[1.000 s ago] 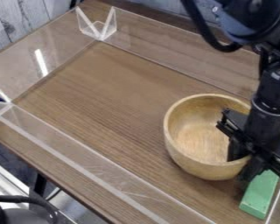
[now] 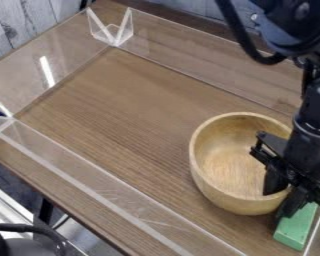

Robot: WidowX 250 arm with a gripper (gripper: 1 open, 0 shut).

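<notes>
A round wooden bowl [image 2: 223,155] sits on the brown table at the lower right. My black gripper [image 2: 278,178] reaches in from the right at the bowl's right rim, fingers angled down over that rim, seemingly shut on it; the contact is partly hidden by the gripper itself. A green block [image 2: 295,232] lies to the bowl's lower right, partly beneath the gripper.
The table [image 2: 109,110] is clear to the left and behind. Clear plastic walls [image 2: 83,173] edge it, with a clear bracket [image 2: 111,28] at the back. Cables [image 2: 23,237] sit at the lower left.
The gripper and bowl have shifted slightly over the last second, the bowl a little rightward.
</notes>
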